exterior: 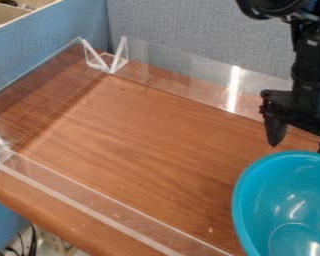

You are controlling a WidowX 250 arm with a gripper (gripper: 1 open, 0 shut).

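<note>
The black gripper (294, 125) is at the right edge of the camera view, partly cut off, open, just behind and above the rim of a turquoise bowl (256, 215). The bowl fills the lower right corner and runs out of frame. No white object shows at the gripper now; whether one is hidden behind the bowl or out of view, I cannot tell.
The wooden table (129, 135) is bare across the middle and left. Clear plastic walls with white corner brackets (107, 62) line its back and left sides. A blue-sided box (23, 55) stands beyond at the upper left.
</note>
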